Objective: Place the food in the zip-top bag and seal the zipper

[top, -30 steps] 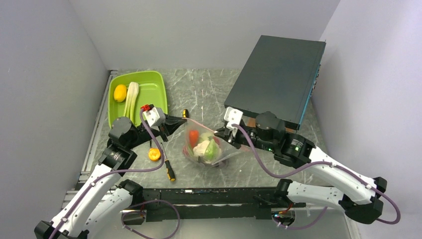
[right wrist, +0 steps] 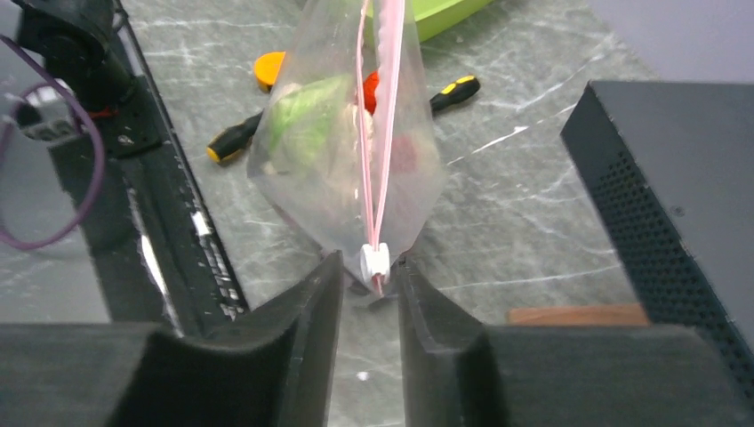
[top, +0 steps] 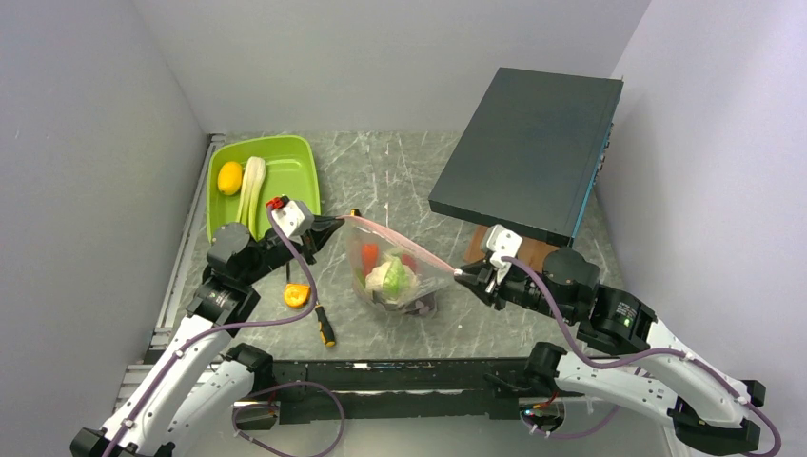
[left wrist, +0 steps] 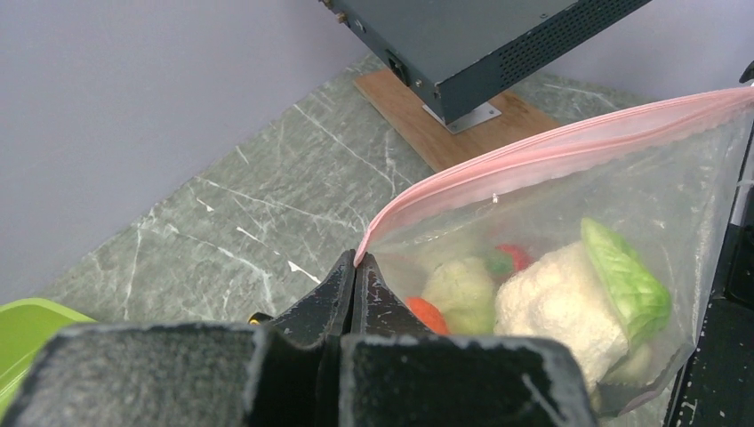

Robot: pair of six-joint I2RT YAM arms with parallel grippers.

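Clear zip top bag (top: 398, 257) hangs between my two arms, its pink zipper strip (left wrist: 533, 153) stretched from one gripper to the other. Inside lie a cauliflower (left wrist: 562, 307), a green leafy piece (left wrist: 627, 289), an orange-red item (left wrist: 427, 315) and a red one with green. My left gripper is shut on the pink corner of the bag at the strip's left end. At the other end, a white zipper slider (right wrist: 375, 261) stands between the fingers of my right gripper, which are parted with small gaps beside it. Whether the zipper is closed along its length cannot be told.
A green tray (top: 303, 157) with a lemon (top: 229, 178) and a pale stalk vegetable (top: 252, 186) sits at the back left. A screwdriver (top: 325, 326) and orange tape measure (top: 297, 296) lie left of the bag. A large dark box (top: 533, 143) fills the back right.
My right gripper has moved right and slightly toward the front, to the right end of the bag's strip. The bag now stands more stretched out. My left arm has shifted only slightly.
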